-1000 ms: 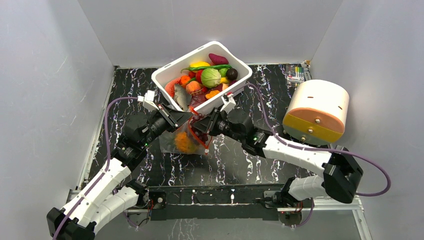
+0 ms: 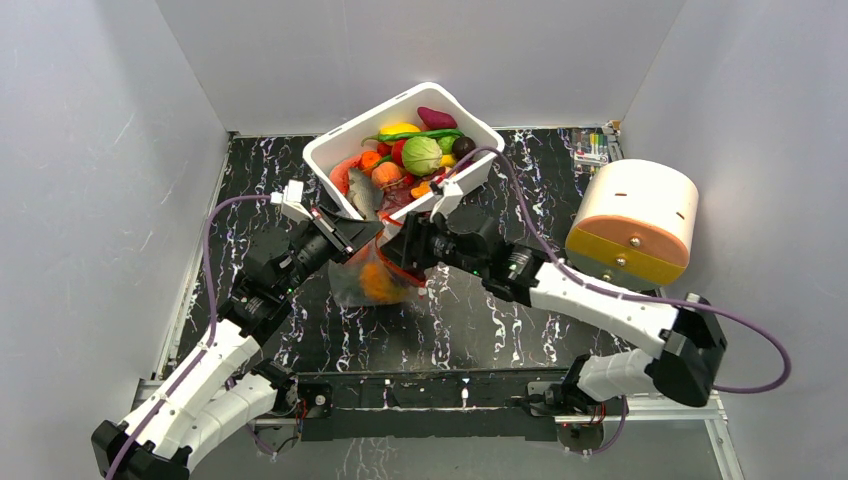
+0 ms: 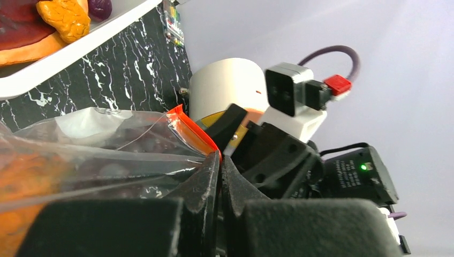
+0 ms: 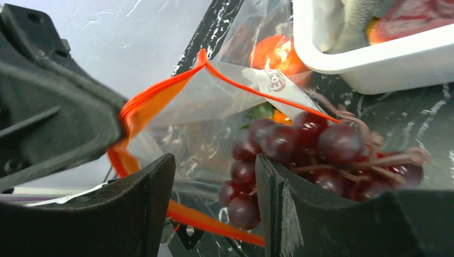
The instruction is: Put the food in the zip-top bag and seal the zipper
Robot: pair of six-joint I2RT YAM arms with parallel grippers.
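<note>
The clear zip bag with its orange rim lies in front of the food bin, orange food inside it. My left gripper is shut on the bag's orange rim, holding that side of the mouth up. At the mouth, my right gripper has its fingers apart. Dark red grapes on a brown stem sit at the opening, beside and behind its right-hand finger; some bunch lies within the bag's mouth and some stem sticks outside. Both grippers cover part of the mouth in the top view.
A white bin full of toy food, including a cabbage and a fish, stands just behind the bag. A cream and yellow rounded box is at the right. The front right of the marble table is clear.
About a second ago the right gripper was slightly further right, with the bag slightly further left. The left arm has hardly moved.
</note>
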